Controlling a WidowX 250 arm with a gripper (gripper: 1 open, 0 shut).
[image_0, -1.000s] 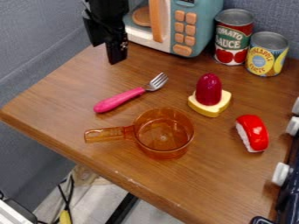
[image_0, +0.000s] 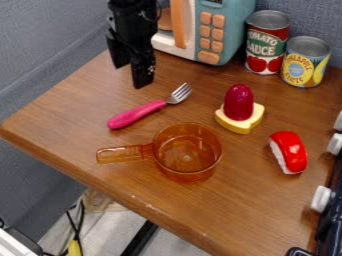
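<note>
My black gripper (image_0: 134, 66) hangs over the back left of the wooden table, pointing down; whether its fingers are open or shut is unclear. In front of it lie a pink-handled fork (image_0: 135, 113), an amber toy pot (image_0: 185, 160), a red oval piece on a yellow base (image_0: 241, 108) and a red-and-white toy item (image_0: 289, 150).
A teal toy microwave (image_0: 201, 30), a tomato sauce can (image_0: 265, 45) and a yellow can (image_0: 305, 63) stand at the back. A dark appliance (image_0: 325, 210) lines the right edge. The table's left area (image_0: 67, 125) is otherwise clear.
My gripper has moved steadily a little to the right, toward the microwave. The objects on the table have not moved.
</note>
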